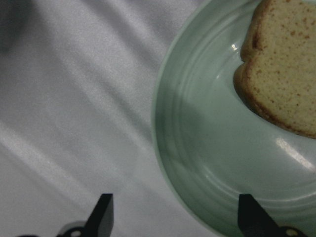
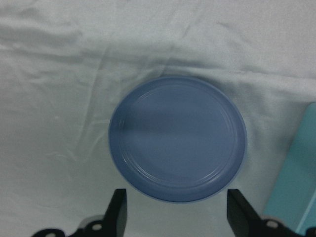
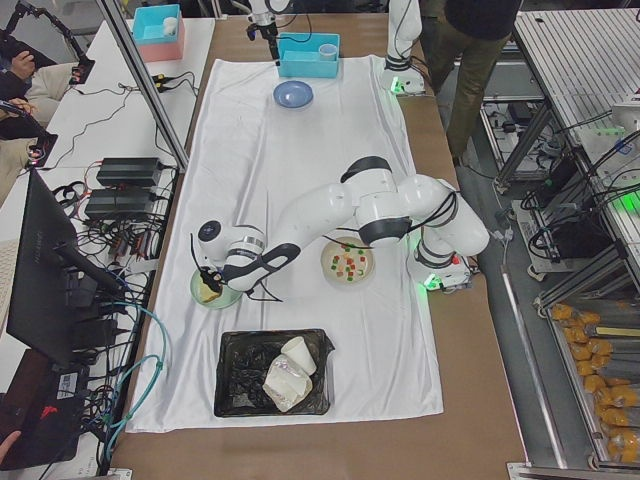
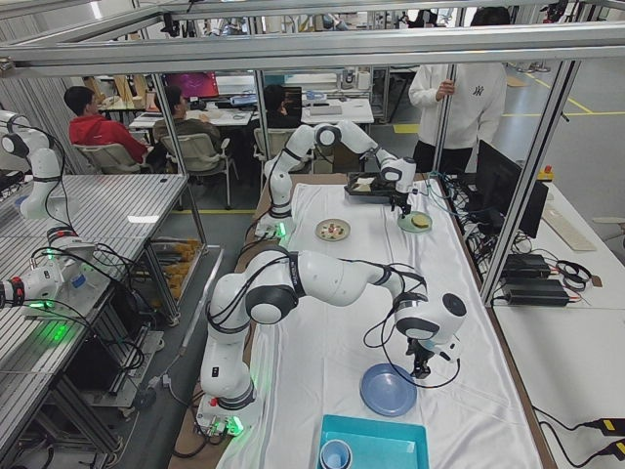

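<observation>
A bread slice [image 1: 276, 64] lies on a green plate [image 1: 197, 163]. My left gripper hangs open over the plate's rim and the cloth, nothing between its fingers; the left camera view shows it at the plate, partly covering it. My right gripper is open and empty above the white cloth beside an empty blue plate [image 2: 177, 138]. A plate with small red and green pieces [image 3: 347, 262] sits under the left arm's reach, toward its base.
A black tray [image 3: 240, 370] with white packages is at one end of the table. A turquoise bin [image 4: 372, 430] with a cup stands beside the blue plate. The cloth's middle [image 3: 250, 150] is clear. A monitor [image 3: 45, 280] stands off the table's side.
</observation>
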